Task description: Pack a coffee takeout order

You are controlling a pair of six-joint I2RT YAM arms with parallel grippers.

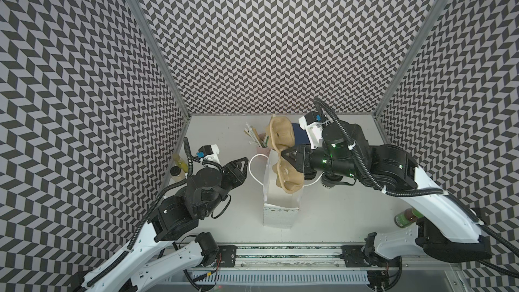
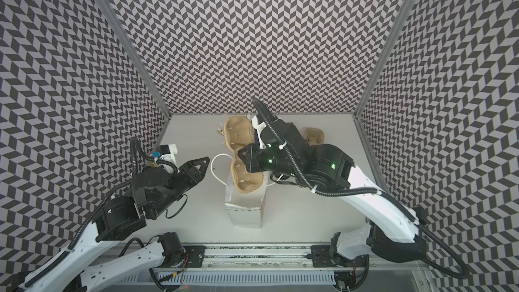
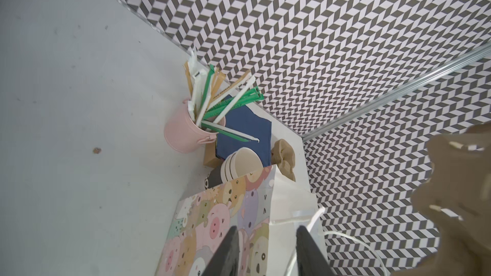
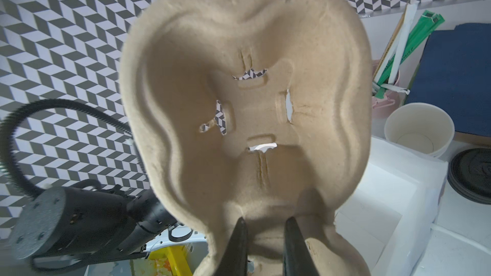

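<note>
My right gripper is shut on the narrow middle of a tan molded cup carrier (image 4: 255,107). In the top left view the carrier (image 1: 289,177) hangs tilted over the open top of a paper bag (image 1: 281,217), covering much of its mouth. The bag stands upright; its animal-print side (image 3: 214,225) and white rope handle (image 3: 353,236) show in the left wrist view. Left of the bag, clear of it, my left gripper (image 1: 244,168) is part open with nothing between its fingers. Most of the bag's inside is hidden by the carrier.
Behind the bag stand a pink bucket (image 3: 186,127) of straws, a stack of paper cups (image 4: 419,128) and a navy item (image 4: 452,79). A black lid (image 4: 475,173) is beside the bag. Bottles (image 1: 408,217) stand at the table's sides. The front right table has a small green bottle on it.
</note>
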